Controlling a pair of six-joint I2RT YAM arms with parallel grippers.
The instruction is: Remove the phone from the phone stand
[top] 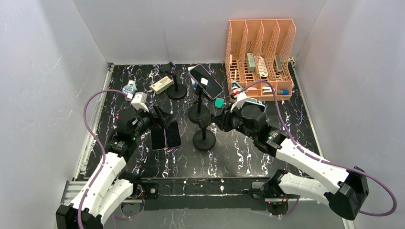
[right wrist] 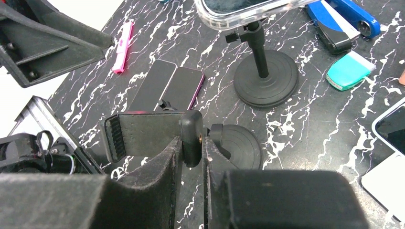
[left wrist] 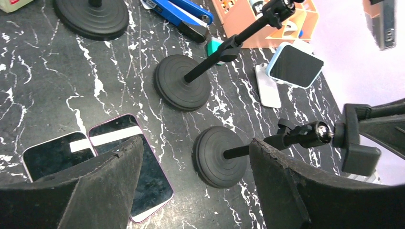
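A phone sits tilted in the holder of the middle stand; its clear-cased edge shows at the top of the right wrist view. The nearest stand has an empty clamp. My right gripper is shut on one end of that clamp, whose fingers hold no phone. My left gripper stands open with nothing between its fingers, above two dark phones lying side by side on the table.
An empty stand and a yellowish box are at the back left. The orange rack fills the back right. A teal item lies beside the middle stand. The front right of the table is clear.
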